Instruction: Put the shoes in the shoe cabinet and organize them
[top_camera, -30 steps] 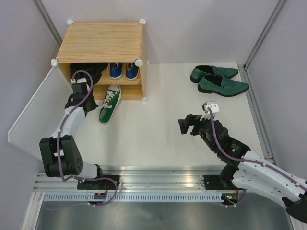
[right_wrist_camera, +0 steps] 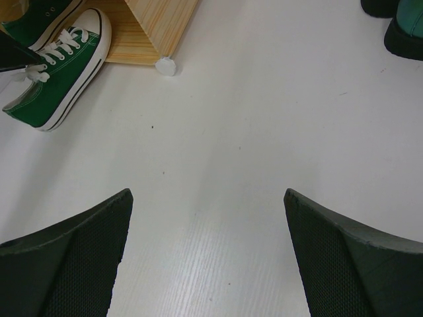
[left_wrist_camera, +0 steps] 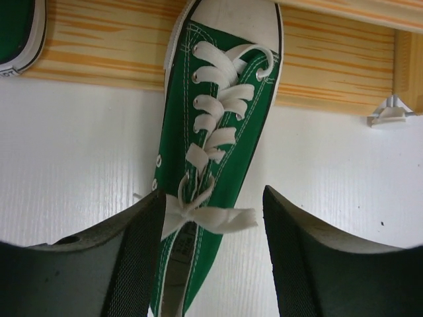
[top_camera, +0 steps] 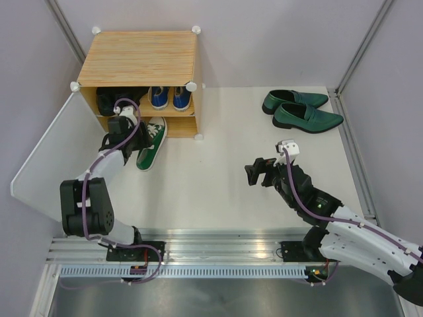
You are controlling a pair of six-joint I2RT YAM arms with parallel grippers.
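A green sneaker [top_camera: 151, 152] with white laces lies toe-inward at the mouth of the lower compartment of the wooden shoe cabinet [top_camera: 142, 53]. My left gripper is open directly over its laces, the white bow between the fingertips in that wrist view. Blue shoes [top_camera: 182, 98] and black shoes [top_camera: 108, 99] stand on the upper shelf. Another green shoe [left_wrist_camera: 14, 36] sits left of the sneaker inside the cabinet. My right gripper [top_camera: 263, 168] is open above the floor at the right, with nothing between its fingers.
Two dark green loafers [top_camera: 306, 119] lie at the back right. The middle of the white floor [top_camera: 221, 165] is clear. A white door panel [top_camera: 46, 158] stands open along the cabinet's left.
My left gripper has moved right from the cabinet's left side to over the sneaker. The right arm and the shoes show no visible movement.
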